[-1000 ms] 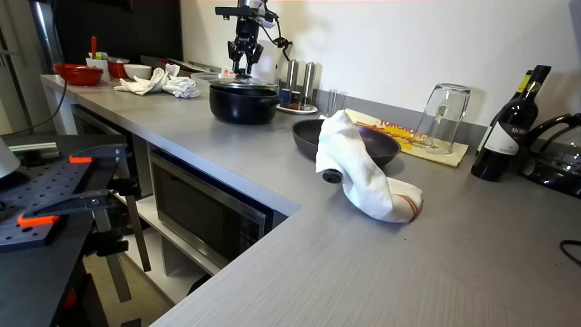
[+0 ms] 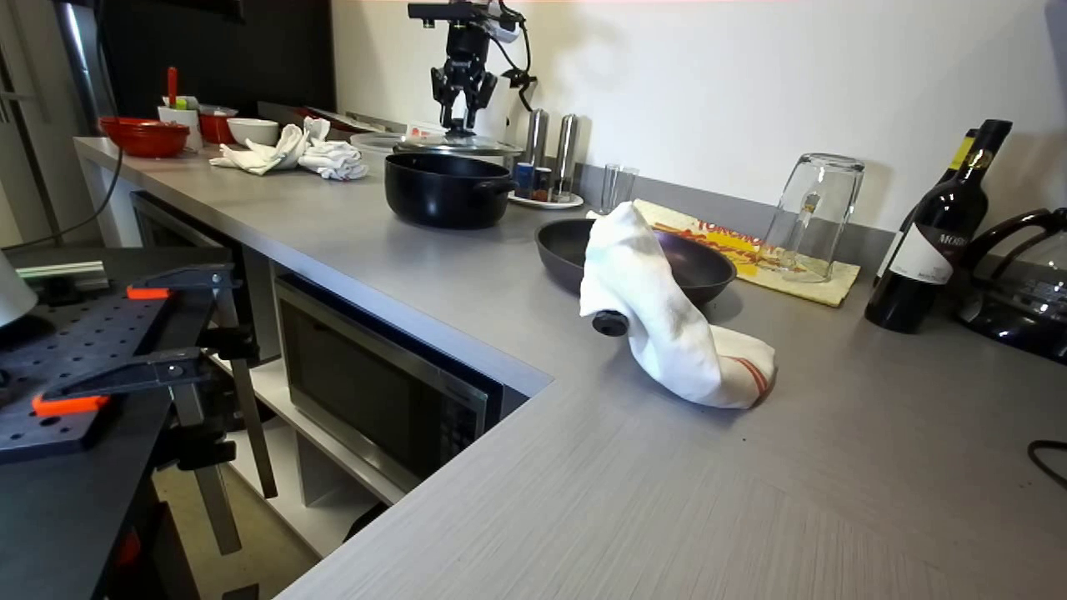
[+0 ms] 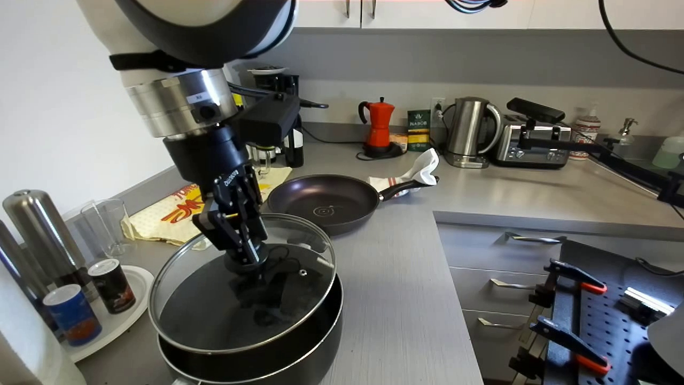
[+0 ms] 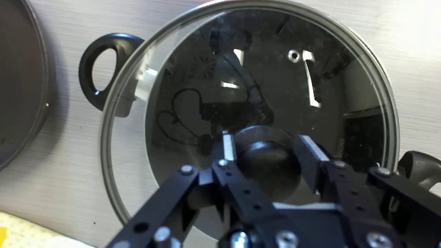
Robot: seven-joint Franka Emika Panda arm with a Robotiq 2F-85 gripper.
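Note:
A glass lid (image 3: 186, 308) with a metal rim hangs over the black pot (image 2: 440, 190). It sits off-centre, with a gap between its rim and the pot's front in exterior view 2. My gripper is shut on the lid's dark round knob (image 4: 269, 165), one finger (image 4: 229, 148) on each side of it. From exterior view 1, the gripper (image 2: 462, 105) points straight down and the lid (image 2: 458, 146) looks roughly level, higher than the pot's rim. In the wrist view the lid covers most of the pot; a black pot handle (image 4: 89, 76) shows past its edge.
A dark frying pan (image 3: 324, 202) stands near the pot, a white towel (image 2: 640, 310) over its handle. Shakers (image 3: 74, 314) on a white plate (image 3: 138, 282) and glasses (image 3: 106, 228) crowd the wall side. Bare counter (image 3: 410, 308) lies on the open side.
In exterior view 1 my gripper and the lid have shifted right, toward the shakers, and slightly up. More of the pot's opening shows under the lid. The pot has not moved.

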